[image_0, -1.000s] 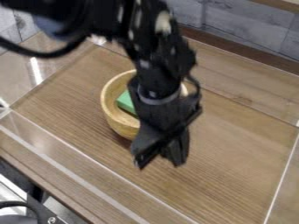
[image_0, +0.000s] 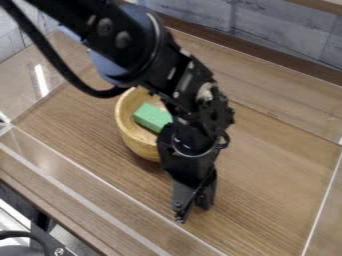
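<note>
My black gripper (image_0: 191, 203) is low at the centre of the camera view, its fingertips down at the wooden table in front of a yellow bowl (image_0: 131, 130). A green block (image_0: 152, 117) sits in the bowl, partly hidden by the arm. Whether anything is between the fingers cannot be seen clearly.
The wooden table (image_0: 261, 190) is clear to the right and at the front. A grey wall stands behind it, and white lines run across the table near the left and right edges.
The gripper has moved down to the table surface, and its fingers now look closer together. The bowl and green block look unmoved.
</note>
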